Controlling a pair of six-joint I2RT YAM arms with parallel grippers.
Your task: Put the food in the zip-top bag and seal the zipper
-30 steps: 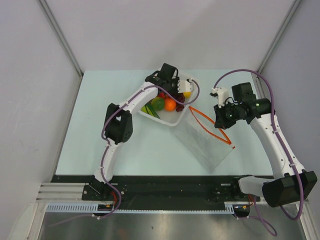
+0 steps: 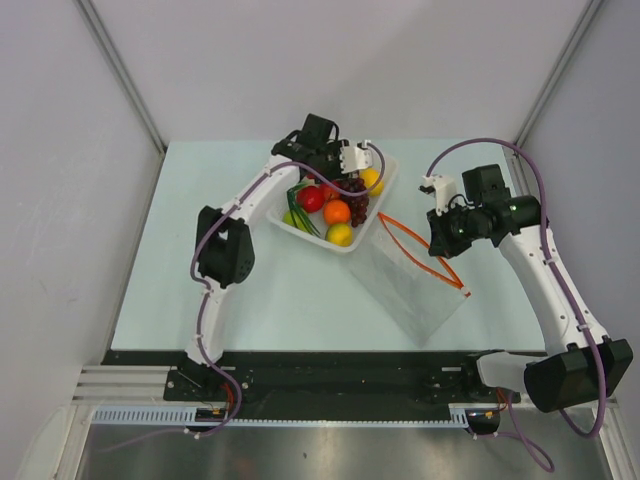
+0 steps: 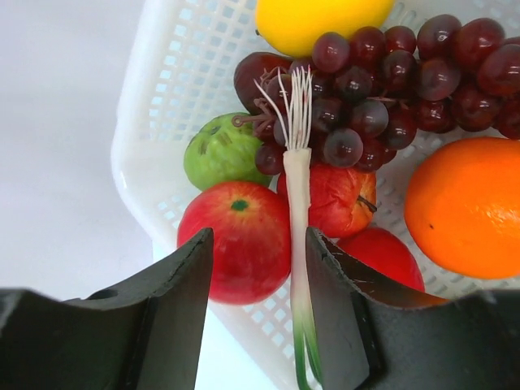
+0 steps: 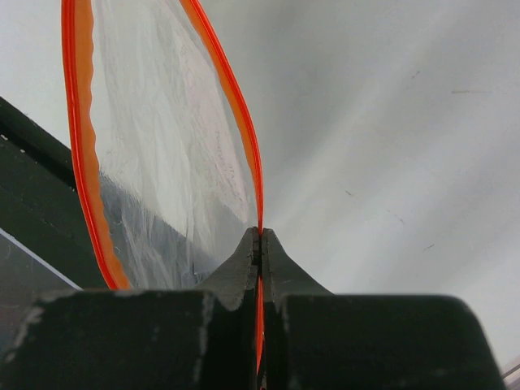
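The white bin (image 2: 279, 216) of food has my open left gripper over it, with an apple (image 3: 233, 255) and a white-stemmed spring onion (image 3: 297, 198) under and between its fingers. Red grapes (image 3: 437, 77), a yellow fruit (image 3: 322, 20), a green fruit (image 3: 222, 150) and an orange (image 3: 465, 205) lie around them. The clear bag (image 2: 402, 300) with orange zipper lies right of the bin. My right gripper is shut on the bag's zipper edge, holding its mouth apart.
The pale table (image 2: 190, 310) is clear on the left and in front of the bin. Walls stand at both sides and behind. A dark strip runs along the table's front edge.
My left arm has moved up and to the left over the bin, uncovering more of the yellow fruits and grapes in the top view. The right arm and bag have not moved.
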